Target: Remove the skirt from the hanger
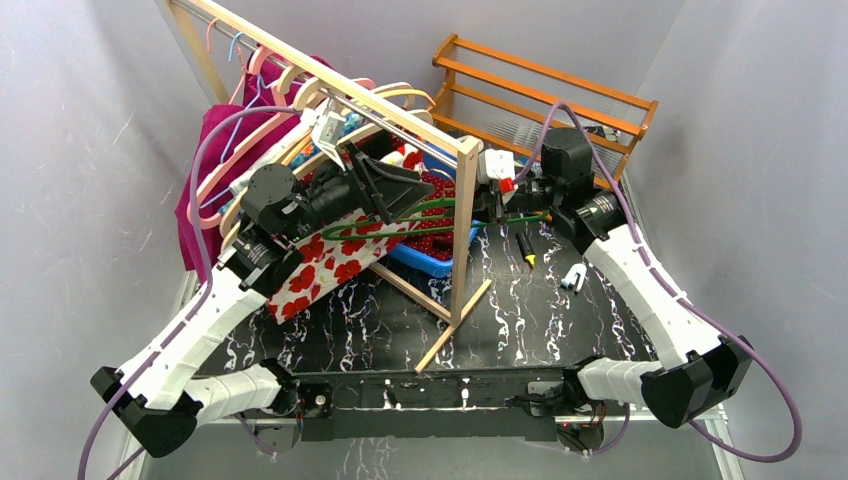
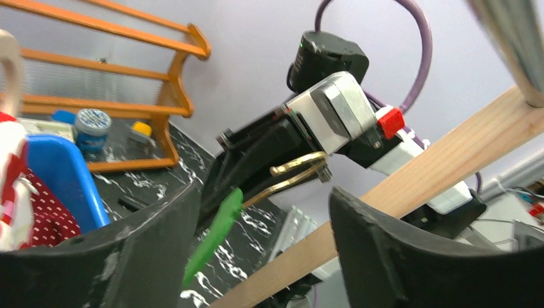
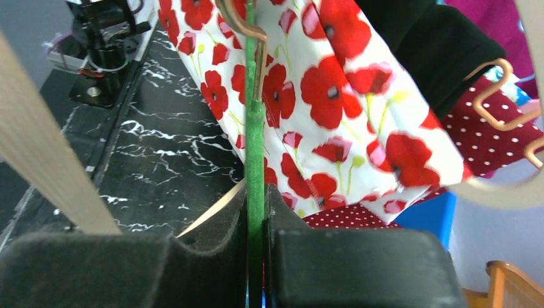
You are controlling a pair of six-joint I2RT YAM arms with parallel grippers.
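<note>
In the right wrist view my right gripper is shut on a green hanger (image 3: 255,138), seen edge-on with its metal hook near the top. The top view shows this hanger (image 1: 350,232) stretching left from my right gripper (image 1: 490,205), past the rack's front post. Above it, my left gripper (image 1: 408,197) is open. Part of the green hanger (image 2: 221,234) appears beyond the left fingers in the left wrist view, not gripped by them. No cloth hangs on its visible part. A red white-dotted cloth, perhaps the skirt (image 1: 432,245), lies in the blue bin (image 1: 425,263).
A wooden clothes rack (image 1: 462,250) holds several garments, including a white cloth with red poppies (image 1: 325,265) close to the hanger. A slatted wooden shelf (image 1: 545,75) stands behind. On the dark table to the right lie a black-and-yellow tool (image 1: 525,250) and a small white object (image 1: 573,278).
</note>
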